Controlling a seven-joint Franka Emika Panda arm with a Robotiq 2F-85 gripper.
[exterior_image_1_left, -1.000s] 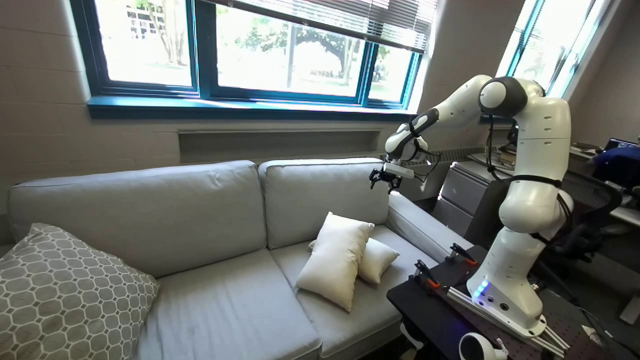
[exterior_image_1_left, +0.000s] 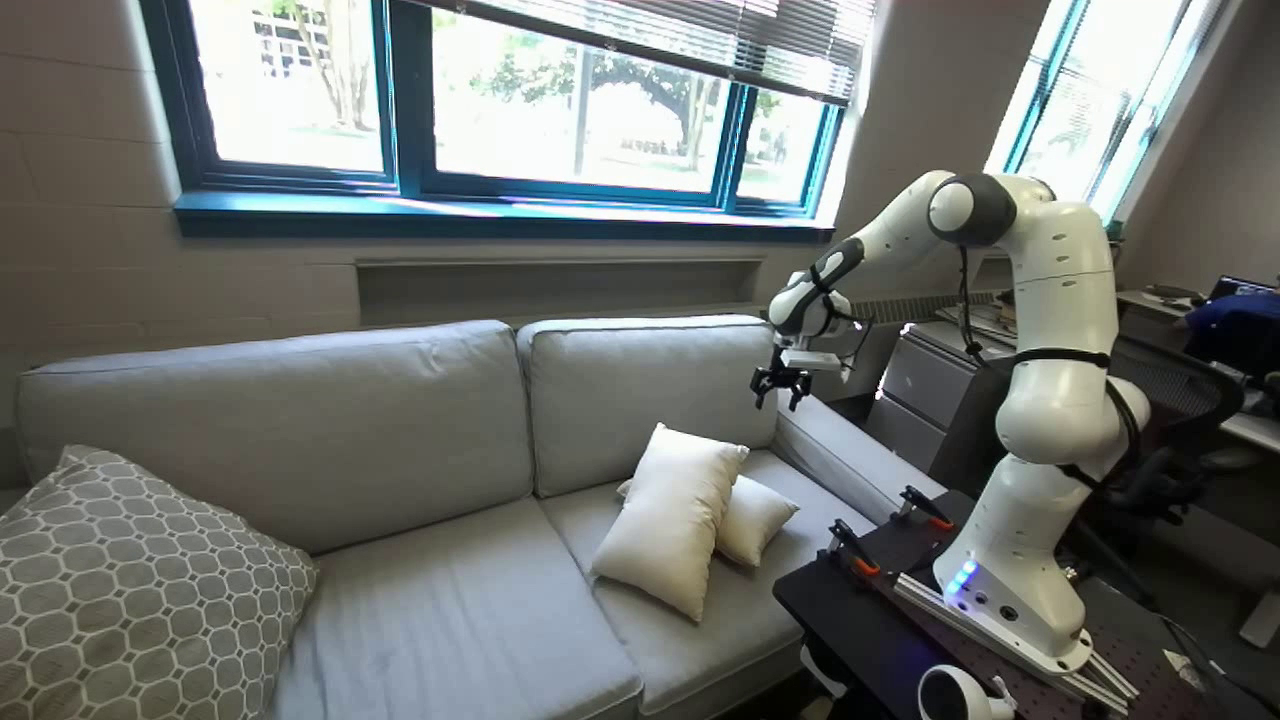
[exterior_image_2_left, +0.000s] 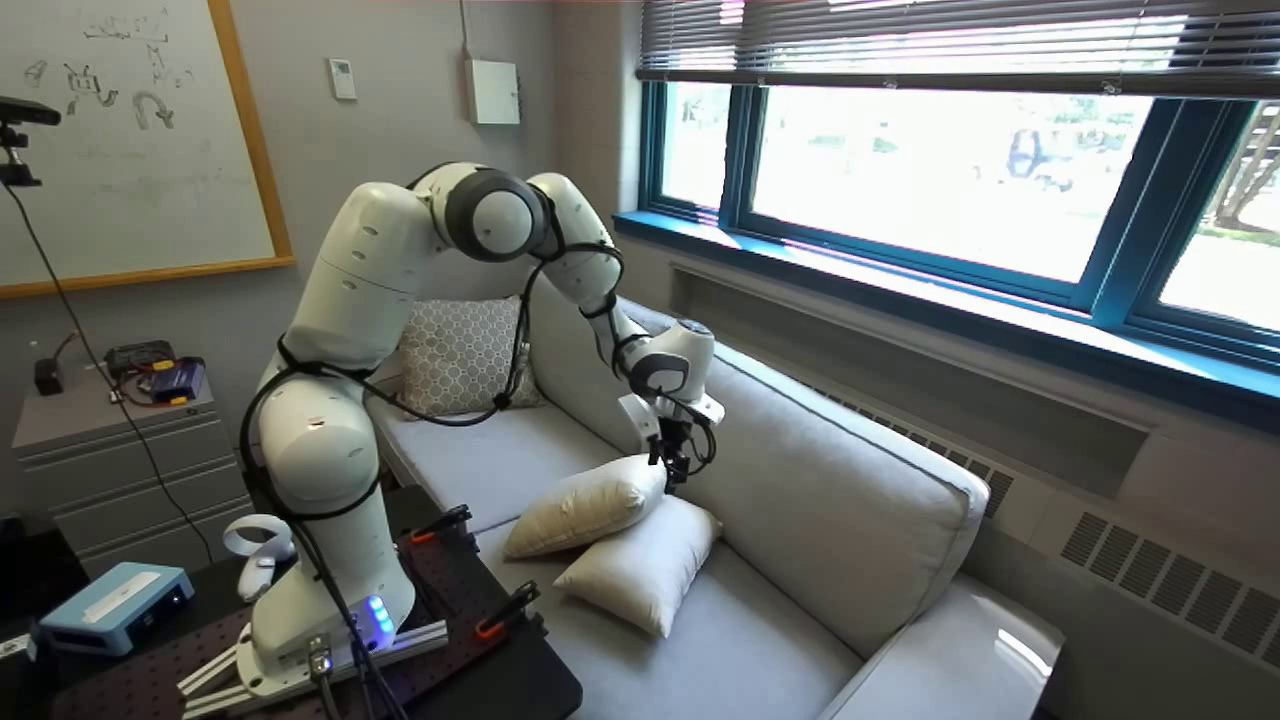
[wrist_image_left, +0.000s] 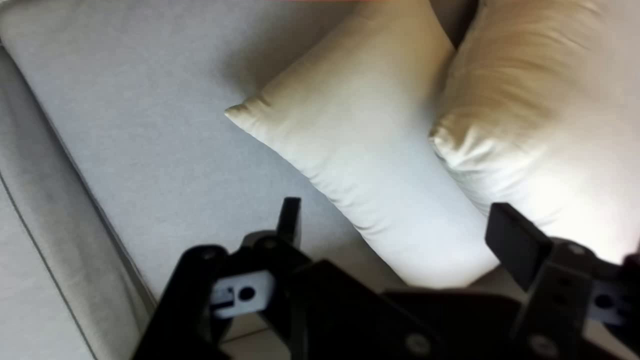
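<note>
Two cream pillows lie overlapped on the right seat of the grey sofa. The upper pillow (exterior_image_1_left: 672, 516) leans across the lower pillow (exterior_image_1_left: 753, 522), which is partly hidden beneath it. My gripper (exterior_image_1_left: 780, 391) hangs in the air above and to the right of both, near the sofa's back cushion. From the wrist view, the gripper stands open, its black fingers (wrist_image_left: 289, 221) wide apart with nothing held. Beyond the fingertips the lower pillow (wrist_image_left: 372, 162) stretches diagonally, one corner pointing left, while the upper pillow (wrist_image_left: 540, 120) fills the right side.
A patterned pillow (exterior_image_1_left: 144, 588) rests at the sofa's left end. The left seat (exterior_image_1_left: 444, 612) is bare except for the patterned pillow. The sofa's armrest (exterior_image_1_left: 846, 450) rises on the right, and clamps (exterior_image_1_left: 854, 548) stick up along the edge of the black table (exterior_image_2_left: 540, 678).
My gripper has come down a little and shifted slightly right in exterior view 1, with the arm reaching forward. The pillows lie where they were.
</note>
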